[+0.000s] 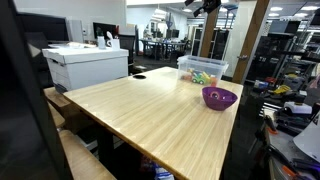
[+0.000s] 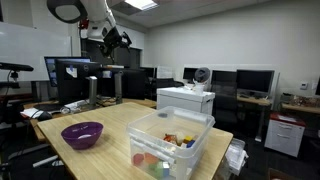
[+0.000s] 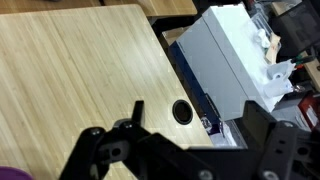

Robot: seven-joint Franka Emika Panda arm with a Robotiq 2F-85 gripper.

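Observation:
High above the table, my gripper shows its two dark fingers well apart, with nothing between them. In exterior view 2 the arm (image 2: 92, 14) reaches in from the upper left, far above everything on the table. A purple bowl (image 1: 219, 100) stands near the table's right edge; something small seems to be inside, too small to name. Only the rim of that bowl (image 3: 12, 173) enters the wrist view. A clear plastic bin (image 2: 150, 126) holds several colourful items (image 2: 178, 141) and sits at the table's end, apart from the bowl.
The wooden table (image 1: 150, 105) is mostly bare, with wide free room in its middle. A round black cable hole is set into it. Beyond its edge is a white lidded box (image 1: 90, 68). Monitors (image 2: 75, 80) stand behind the arm.

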